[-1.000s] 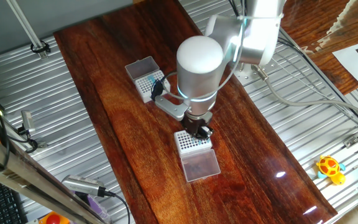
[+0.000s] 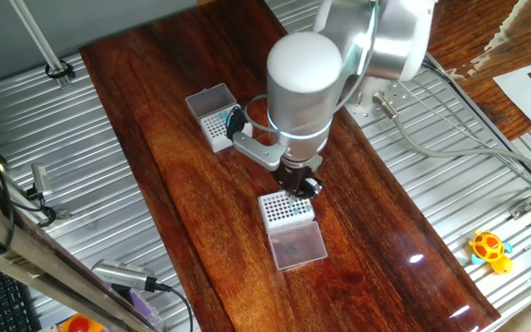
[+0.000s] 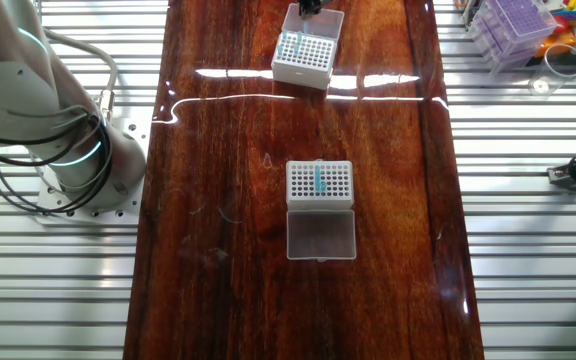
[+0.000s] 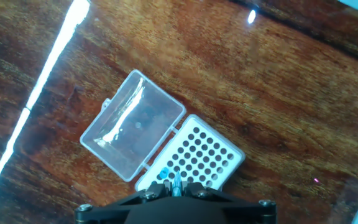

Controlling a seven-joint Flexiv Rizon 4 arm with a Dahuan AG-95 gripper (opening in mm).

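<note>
A white tip rack (image 2: 287, 210) with an open clear lid (image 2: 299, 246) stands below my gripper (image 2: 298, 184). In the wrist view, my gripper appears shut on a pale blue pipette tip (image 4: 176, 184), its pointed end toward the rack (image 4: 197, 152). Whether this tip clears the holes or reaches into one, I cannot tell. A second blue tip (image 4: 163, 173) sits in a hole near the rack's lid-side corner. Another open rack (image 3: 320, 185) holds blue tips (image 3: 320, 179) near its middle; its lid (image 3: 321, 235) lies flat on the table.
The dark wooden table (image 3: 218, 250) is clear around both racks. Beyond its edge, on the slatted metal surface, are a purple rack (image 3: 513, 30) and a clear cup (image 3: 558, 70). A toy turtle (image 2: 489, 246) lies off to the right in exterior view 1.
Over the last second the arm has shifted slightly right in exterior view 1, and the gripper appears higher above the near rack. Both racks have stayed in place.
</note>
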